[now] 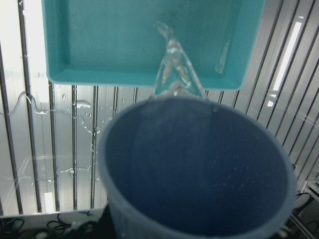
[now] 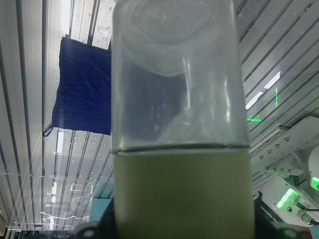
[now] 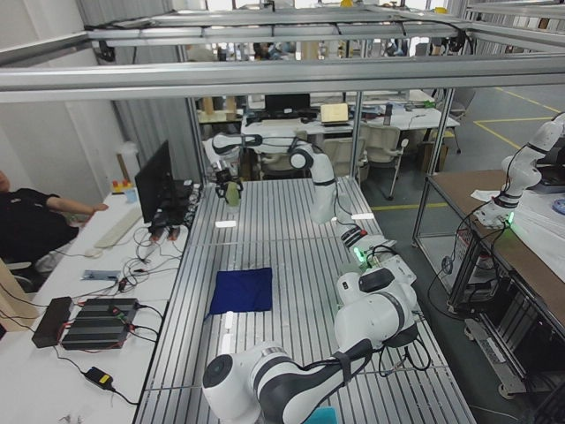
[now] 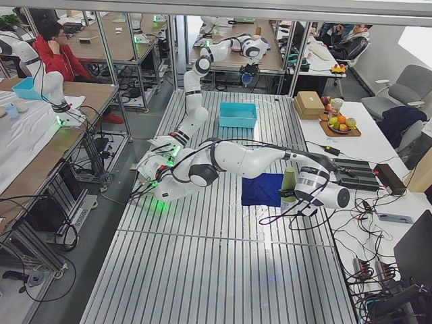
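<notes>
In the left wrist view a dark blue cup (image 1: 194,164) is tilted over a teal tray (image 1: 99,45), clear liquid streaming from its rim. My left gripper (image 4: 249,71) holds this cup (image 4: 246,79) above the tray (image 4: 237,116) at the far end in the camera right view. My right gripper (image 3: 228,187) is shut on a clear bottle with an olive green sleeve (image 2: 182,194), which fills the middle of the right wrist view. A blue cloth (image 3: 240,291) lies flat on the slatted metal table (image 4: 202,270).
A side desk carries a monitor (image 3: 155,185), power boxes (image 3: 97,322) and cables. Fruit (image 4: 342,123) and cardboard boxes (image 4: 308,104) stand beside the table. Metal frame bars run overhead. Liquid puddles and drops lie on the slats. The table's middle is largely clear.
</notes>
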